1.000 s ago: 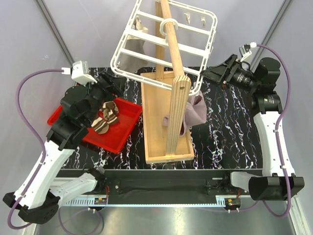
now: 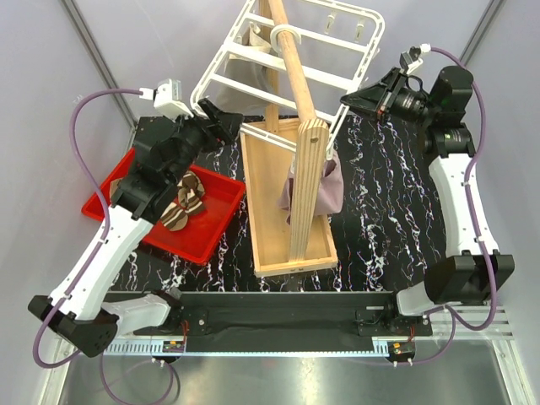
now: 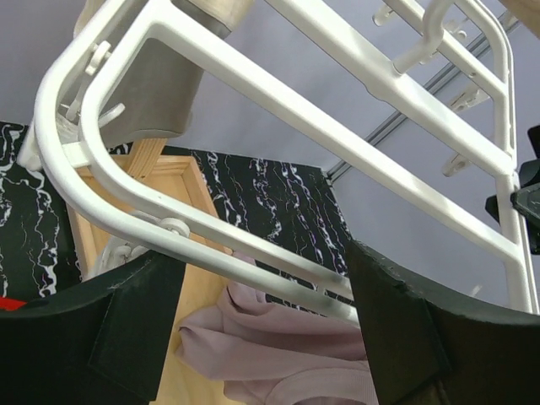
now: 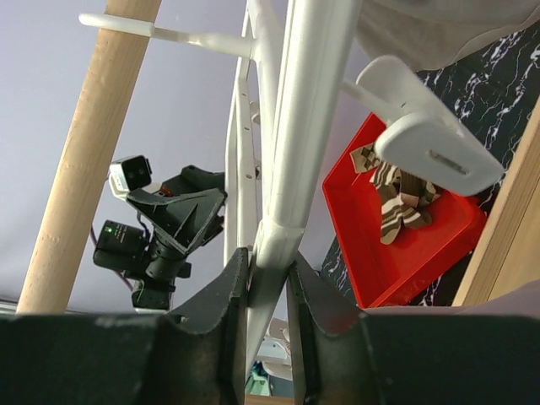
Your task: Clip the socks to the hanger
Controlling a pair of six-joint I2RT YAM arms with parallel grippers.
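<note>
The white hanger rack hangs on a wooden stand. My right gripper is shut on the rack's white side bar. My left gripper is at the rack's near left corner, part open, with the lower bar running across between its fingers. Striped socks lie in the red tray on the left. A pink cloth hangs under the rack on the right, and a grey cloth at the back.
The wooden base box stands in the middle of the dark marble table. The table is clear to the right of the stand. The pale walls surround the table.
The rack has tilted and shifted a little. My left gripper has moved toward the back and right to its corner. My right arm has moved slightly up and left, onto the bar.
</note>
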